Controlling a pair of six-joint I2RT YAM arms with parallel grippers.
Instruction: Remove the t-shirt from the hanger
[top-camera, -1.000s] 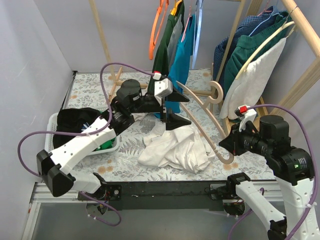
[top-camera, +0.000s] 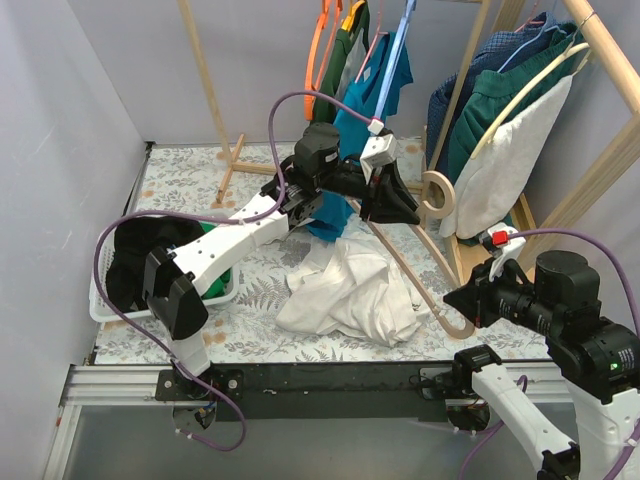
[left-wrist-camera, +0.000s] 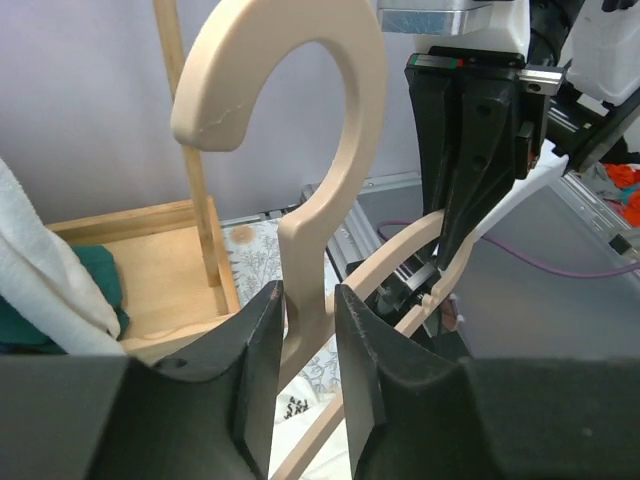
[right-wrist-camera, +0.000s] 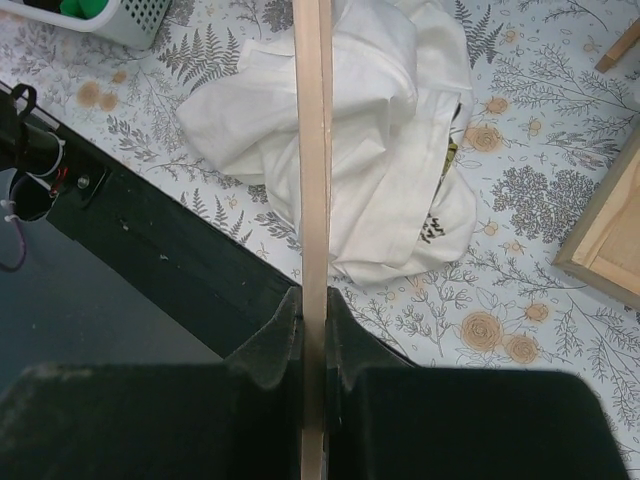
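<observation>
A bare beige hanger (top-camera: 436, 255) is held up over the table, its hook (left-wrist-camera: 350, 90) upright in the left wrist view. My right gripper is shut on one end of it, the bar running straight between the fingers. At the neck below the hook, my left gripper (top-camera: 412, 205) has its fingers on both sides, and the fingers are part open and narrowing. In the left wrist view the left fingertips (left-wrist-camera: 268, 310) lie close around the neck; firm contact cannot be made out. The white t shirt (top-camera: 350, 298) lies crumpled on the table, apart from the hanger.
A white basket (top-camera: 232, 290) with dark and green cloth stands at the left. Clothes on hangers, among them a teal shirt (top-camera: 352, 130) and white cloth (top-camera: 495, 170), hang at the back and right. Wooden rack posts (top-camera: 212, 85) rise behind.
My left gripper has moved right to the hanger's neck, and its fingers have narrowed. The right gripper shifted only slightly, keeping hold of the hanger. The white shirt has stayed put.
</observation>
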